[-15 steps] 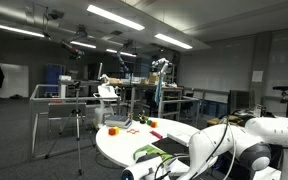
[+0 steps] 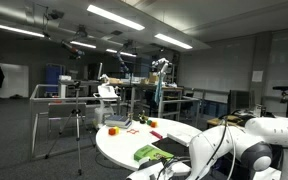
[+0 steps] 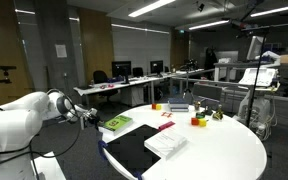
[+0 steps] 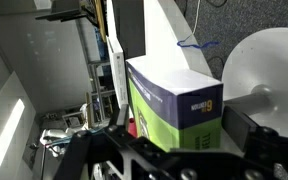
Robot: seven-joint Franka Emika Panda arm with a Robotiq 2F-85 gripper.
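Note:
A green box with a white top edge and dark lettering (image 4: 189,115) fills the middle of the wrist view, with its near end toward my gripper. My gripper is open, and its dark fingers (image 4: 256,142) stand to either side of that end. Whether they touch the box cannot be made out. In exterior view 2 the green box (image 3: 114,125) rests near the left edge of the white table, with my gripper (image 3: 96,119) close beside it. From exterior view 1, the green box (image 2: 149,153) shows at the table's near edge, partly behind the arm.
A black panel (image 3: 141,155) and a white box (image 3: 166,145) lie on the table near the green box. Red and yellow items (image 3: 198,122) stand farther back. A red object (image 3: 166,126) lies between them and the black panel. The table's front right is clear.
The arm has sunk lower in exterior view 1, leaving more of the green box visible. The other table items have stayed where they were.

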